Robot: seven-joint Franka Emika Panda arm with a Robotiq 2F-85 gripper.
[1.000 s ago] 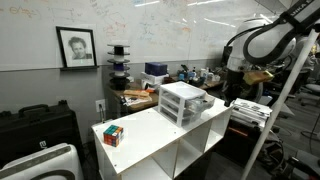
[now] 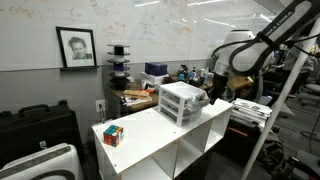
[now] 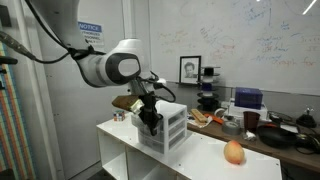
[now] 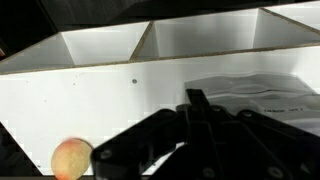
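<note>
A white drawer unit [image 2: 183, 103] with clear drawers stands on the long white shelf [image 2: 137, 148]. In the second exterior view my gripper [image 3: 153, 127] is close against the front of the drawer unit [image 3: 178, 126]. In the wrist view the dark gripper has its fingertips together, with nothing visible between them. They overlap the edge of a translucent drawer [image 4: 245, 88]; whether they touch it, I cannot tell.
An orange-red round fruit [image 3: 234, 152] sits on the shelf top. A colourful cube [image 2: 113, 135] lies at the shelf's other end. Open compartments [image 4: 97, 45] line the shelf's side. Bare white top lies between fruit and drawers.
In the first exterior view the arm has shifted left, bringing the gripper nearer to the drawer unit. The drawer unit and cube look unmoved.
</note>
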